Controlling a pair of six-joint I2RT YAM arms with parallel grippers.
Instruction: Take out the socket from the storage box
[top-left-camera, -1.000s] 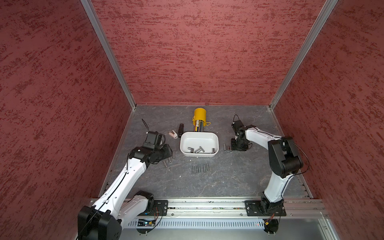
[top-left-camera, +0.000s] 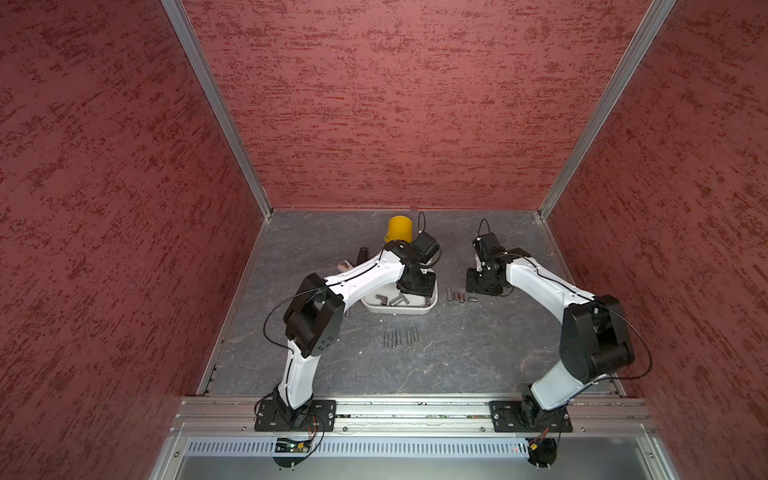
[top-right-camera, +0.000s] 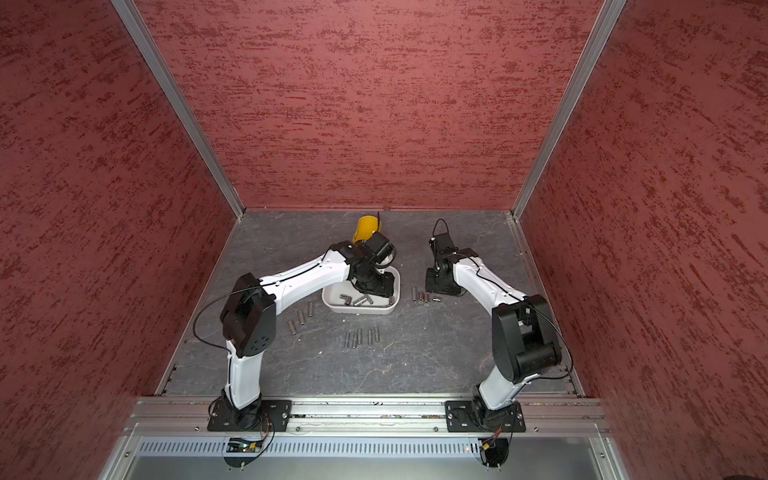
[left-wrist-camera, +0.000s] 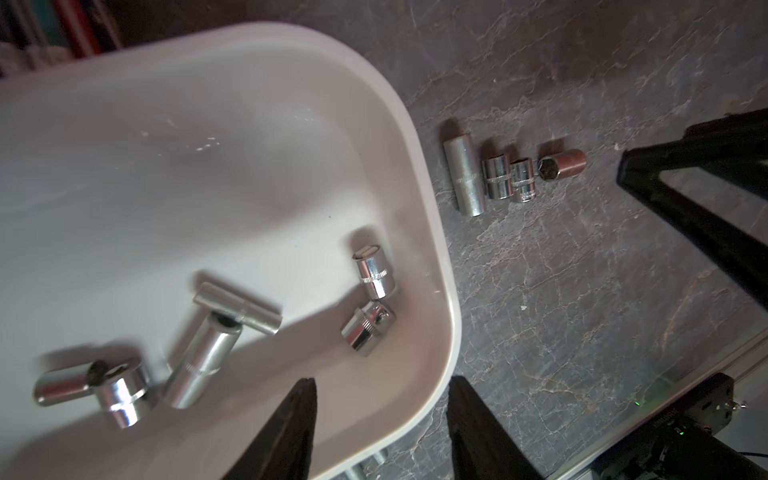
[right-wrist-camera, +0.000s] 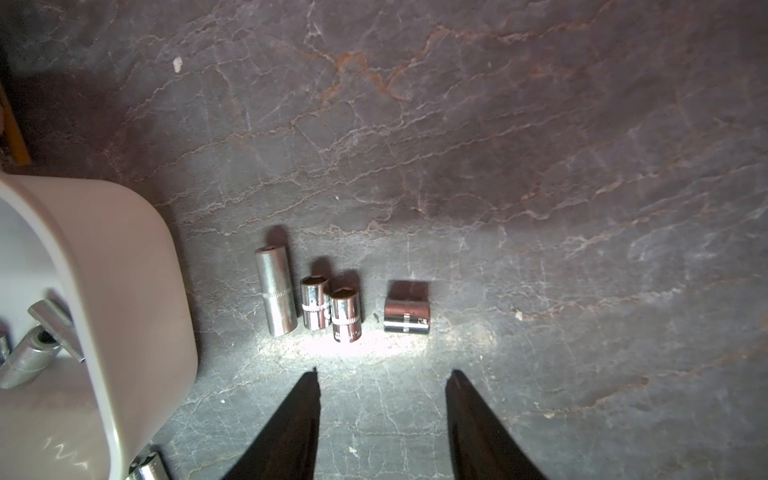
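Observation:
In the left wrist view, the white storage box fills the left side. Two short chrome sockets, an upper one and a lower one, lie near its right wall. Two long sockets cross farther left, beside a wide short socket and another lying on its side. Over the box, my left gripper is open and empty. Right of the box, my right gripper stands open above the table, its fingers apart. Ahead of it lies a row of one long and three short sockets.
A long socket and three short ones lie on the table right of the box. Several sockets lie in front of it, others to its left. A yellow bucket is behind. Front right is clear.
My left arm has swung right from beside the box's left edge to over its right side. My right gripper has shifted slightly back and right, leaving a short socket visible on the table.

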